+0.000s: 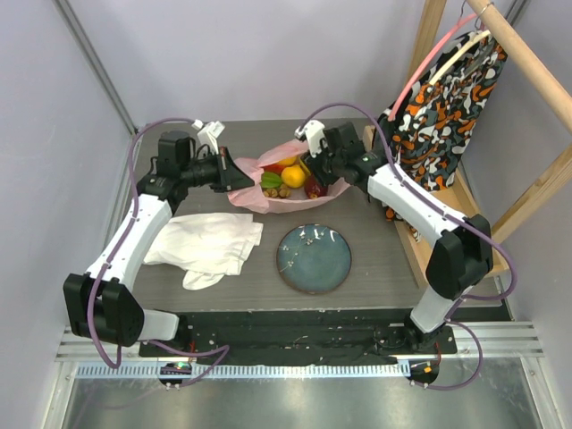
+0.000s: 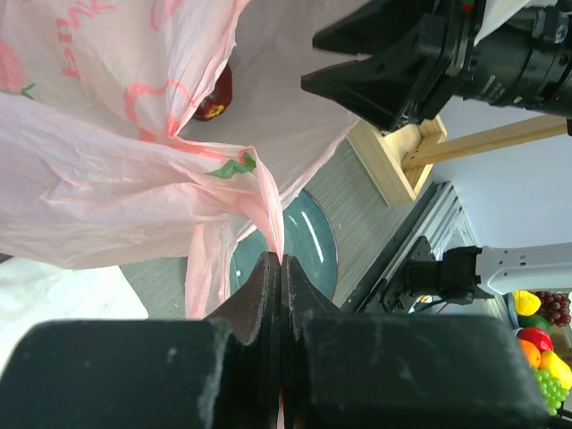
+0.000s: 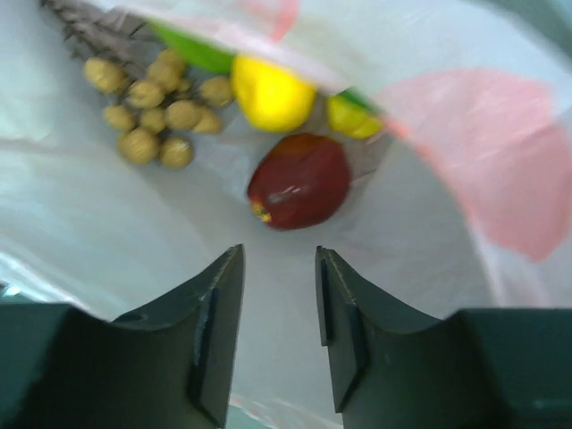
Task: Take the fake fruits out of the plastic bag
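The pink-white plastic bag (image 1: 268, 204) lies spread with its mouth up, several fake fruits inside. A dark red fruit (image 3: 299, 181) rests on the bag's floor, beyond the right fingertips. Near it are a yellow fruit (image 3: 271, 94), a brownish bunch (image 3: 152, 107) and a green piece (image 1: 270, 180). My left gripper is shut on the bag's left edge, whose gathered plastic runs into its fingertips. Over the bag's right side, my right gripper has its fingers apart, nothing between them. The right arm covers part of the bag from above.
An empty dark blue plate (image 1: 314, 259) with a few small white blossoms painted on it stands in front of the bag. To its left lies a crumpled white cloth (image 1: 207, 243). On the right, a wooden rack (image 1: 460, 214) holds a patterned bag (image 1: 451, 116).
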